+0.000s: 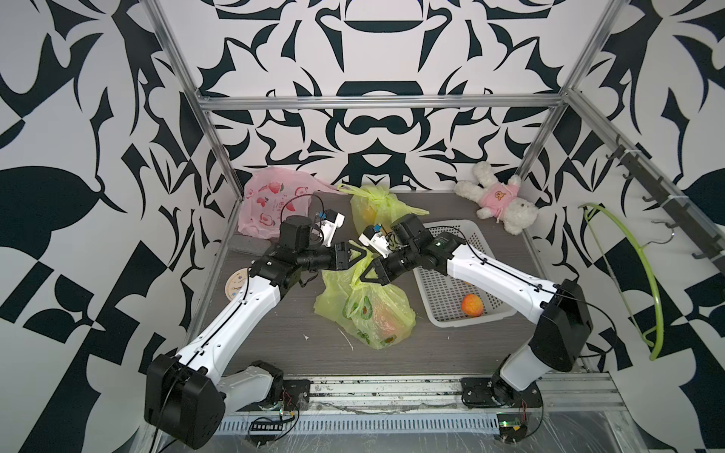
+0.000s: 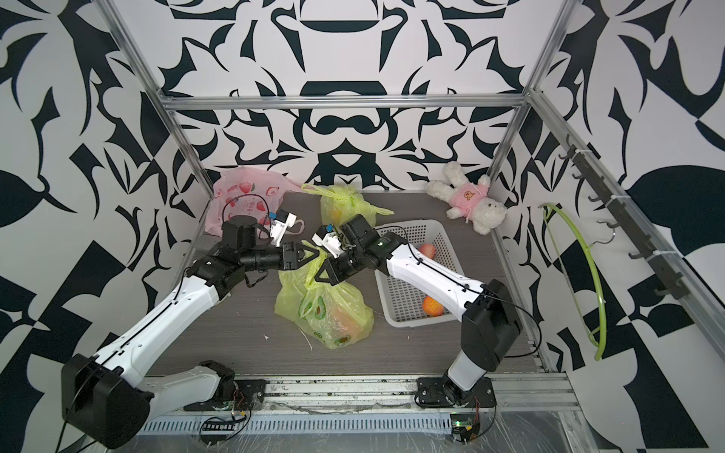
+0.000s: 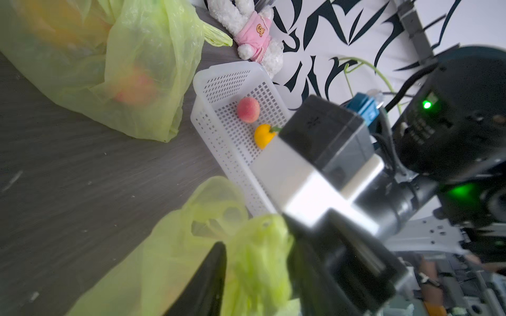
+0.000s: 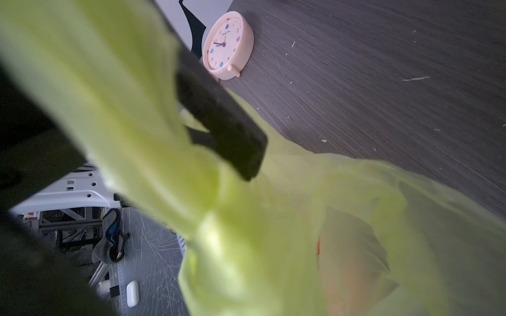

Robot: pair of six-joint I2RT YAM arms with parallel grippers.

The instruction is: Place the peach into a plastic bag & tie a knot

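Observation:
A yellow-green plastic bag (image 1: 366,309) stands at the middle of the table, with a blurred pinkish shape showing through its film. Its top is gathered upward between the two arms. My left gripper (image 1: 361,256) is at that gathered neck, part open, with yellow film (image 3: 258,263) between its fingers in the left wrist view. From the right, my right gripper (image 1: 365,275) reaches the same neck and is shut. One of its fingers (image 4: 226,126) shows beside a thick twisted strand of film (image 4: 152,131); whether film is pinched there is hidden. A peach (image 3: 248,109) lies in the white basket (image 3: 218,142).
The basket also holds an orange (image 2: 432,305) and a yellow pepper (image 3: 264,136). Behind stand another filled yellow bag (image 1: 374,205) and a pink bag (image 1: 275,200). A plush toy (image 1: 502,200) lies at back right, a pink clock (image 4: 227,44) at left. The front table is mostly clear.

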